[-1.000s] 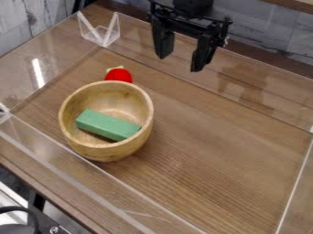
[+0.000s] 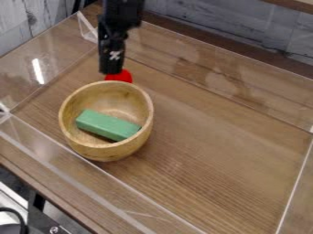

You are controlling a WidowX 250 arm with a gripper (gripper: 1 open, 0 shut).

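My black gripper [image 2: 112, 57] hangs at the top centre-left of the camera view, open, just above and left of a small red object [image 2: 120, 76], which is partly hidden behind a wooden bowl's rim. The pale wooden bowl [image 2: 105, 150] sits on the left half of the wooden table, with a green block [image 2: 108, 125] lying inside it.
The wooden table [image 2: 222, 137] is clear across its right half. A raised edge runs along the back right. A white wire-like object stands at the upper left, partly behind the arm. Dark cables lie beyond the lower left edge.
My gripper has swung left from the back centre-right and now hangs over the area by the red object. The bowl, block and red object appear unmoved.
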